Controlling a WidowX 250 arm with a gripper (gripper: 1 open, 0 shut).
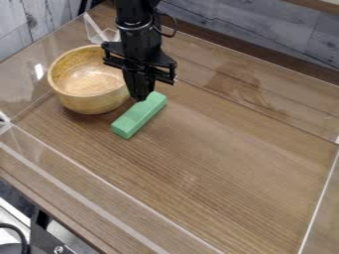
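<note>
A black robot arm reaches down from the top of the view, its gripper (pixel 139 81) shut above the table, with nothing visible between its fingers. A wooden bowl (pixel 77 91) sits just left of the gripper. A green rectangular block (pixel 139 116) lies on the table below the gripper, beside the bowl, partly behind the fingertips.
The wooden table (pixel 225 169) is bare across its right and front. A grey wall (pixel 265 30) runs along the back. Dark cables (pixel 14 233) lie off the table at the lower left.
</note>
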